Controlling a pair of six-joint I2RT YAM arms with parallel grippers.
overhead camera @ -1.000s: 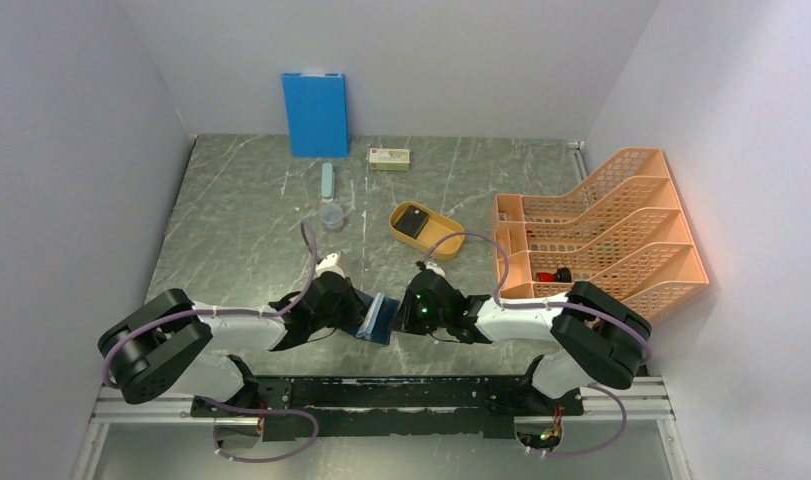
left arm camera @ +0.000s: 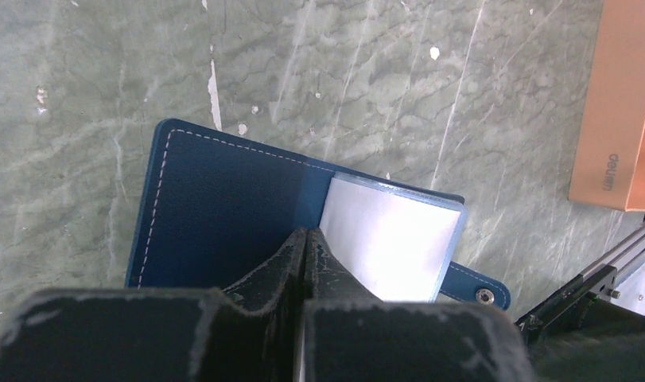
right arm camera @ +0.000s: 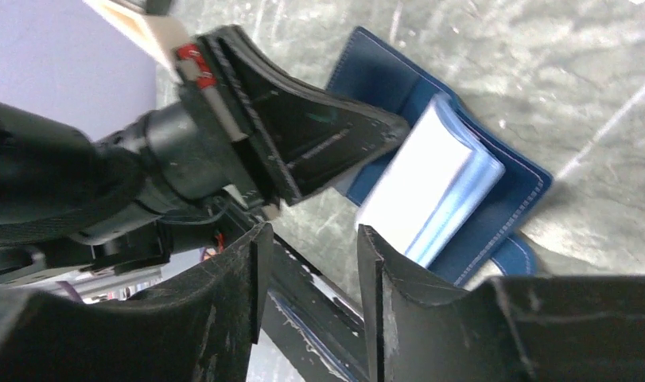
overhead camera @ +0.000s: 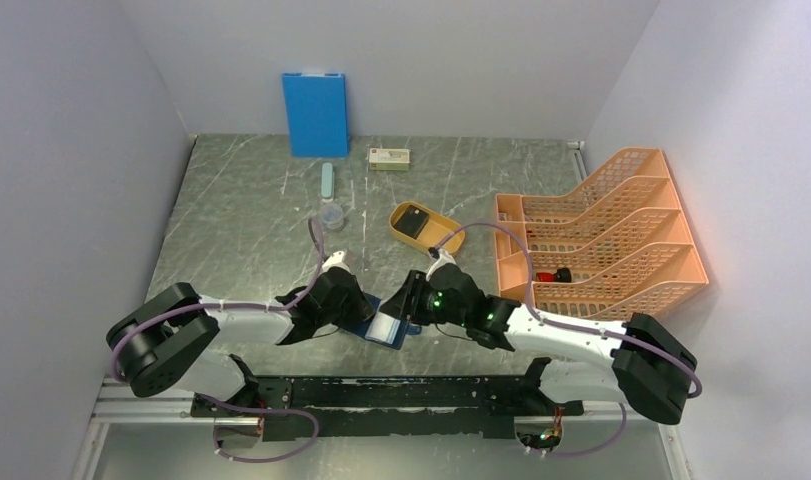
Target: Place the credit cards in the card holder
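Note:
The dark blue card holder [left arm camera: 223,199] lies open on the table, its white-looking clear sleeves [left arm camera: 390,231] spread over the right half. A strap with a metal snap [left arm camera: 484,296] sticks out at its right. At the fold, the left gripper is shut on the holder, its tips beside the sleeves; exactly which layer it pinches is hidden. My right gripper stands part open near the sleeves, the gap between its fingers empty. Farther back, a black card-like item [overhead camera: 412,221] rests in a yellow tray [overhead camera: 443,243].
An orange rack [overhead camera: 621,225] fills the right side, a red and black object [overhead camera: 554,275] inside it. Toward the back are a clear cup [overhead camera: 331,215], a pale blue stick [overhead camera: 327,180], a small box [overhead camera: 389,159] and a blue panel [overhead camera: 316,115]. Bare table lies at the left.
The right gripper has moved away from the base and slightly right. The sleeves, a narrow raised strip before, now lie wider and flatter toward the right. The left gripper has shifted slightly right.

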